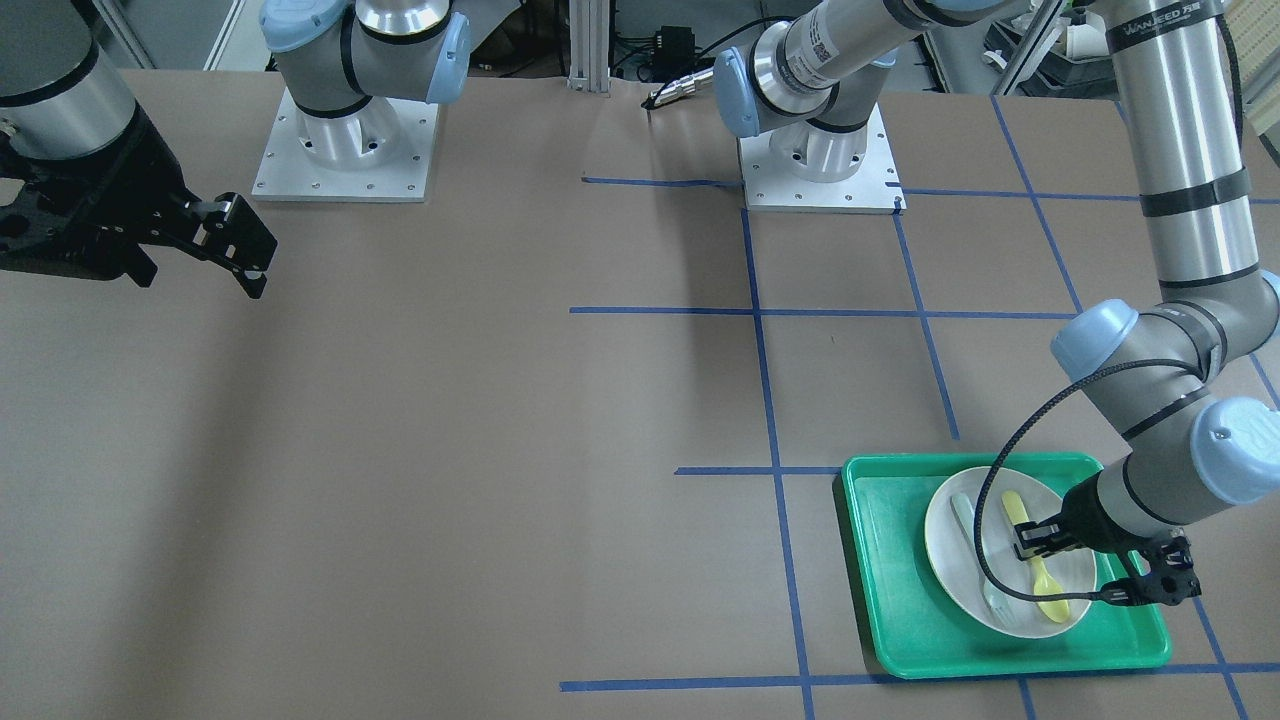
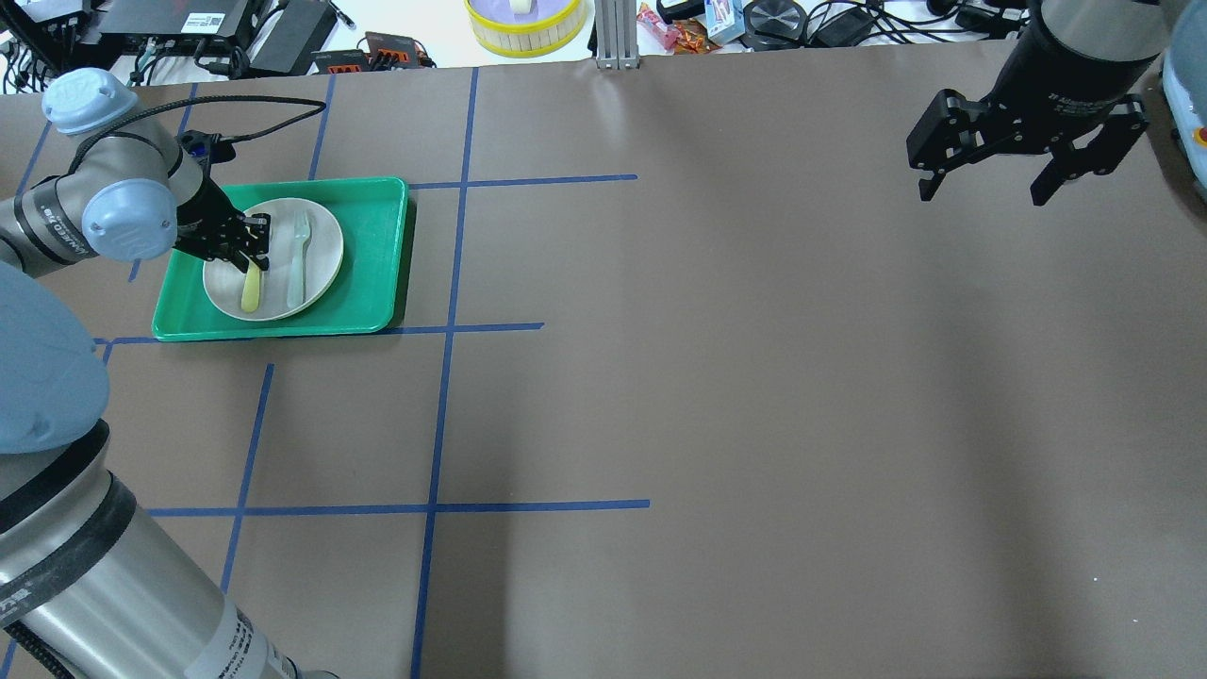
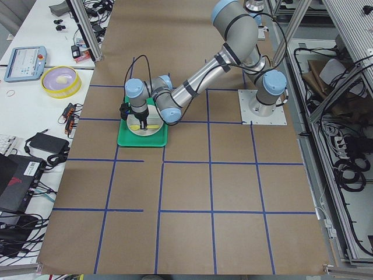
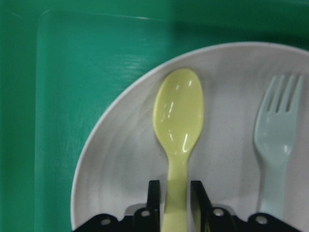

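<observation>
In the left wrist view my gripper is open, its fingertips either side of the handle of a yellow plastic spoon [image 4: 178, 113], with small gaps showing. The spoon lies bowl-up on a white plate [image 4: 111, 164]. A pale blue-green fork [image 4: 274, 137] lies beside it on the same plate. The plate sits in a green tray [image 1: 888, 576]. In the front and top views my wrist hangs over the plate, partly hiding the spoon [image 2: 251, 290].
Other arms stand around the table, one black gripper [image 2: 984, 158] at the top right of the top view. The middle of the table [image 2: 769, 396] is clear. Equipment and cables lie beyond the edges.
</observation>
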